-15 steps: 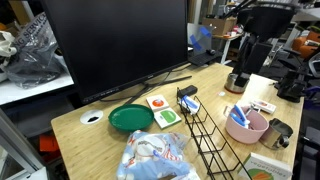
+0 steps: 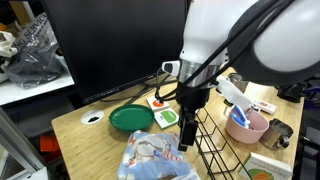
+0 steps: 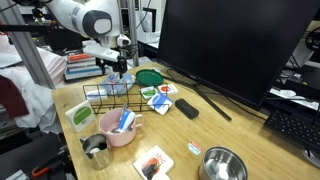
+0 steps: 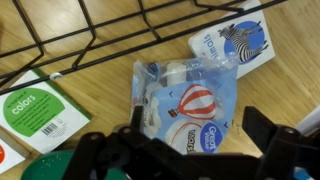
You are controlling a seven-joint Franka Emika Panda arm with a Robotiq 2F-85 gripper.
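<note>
A clear and blue plastic bag (image 4: 190,105) of marshmallows, printed with a red and white hot-air balloon, lies on the table beneath my gripper. The fingers are wide open, one finger at each side of the bag in the wrist view, with nothing gripped. In exterior view 1 the crinkled bag (image 2: 155,152) is at the front of the table, with the dark fingers (image 2: 187,134) above its right side, near the wire rack. How much height is left between fingertips and bag is hard to tell.
Beside the bag stands a black wire rack (image 3: 125,101); a pink tub (image 3: 118,135) with items is beyond it. A green bowl (image 2: 131,117), small card boxes (image 4: 46,112) and a zebra card (image 4: 240,42) lie close by. A large monitor (image 2: 115,45) stands behind.
The arm has swung left and come down, from over the rack and pink tub to the bag's right side. The bag and other objects look unmoved.
</note>
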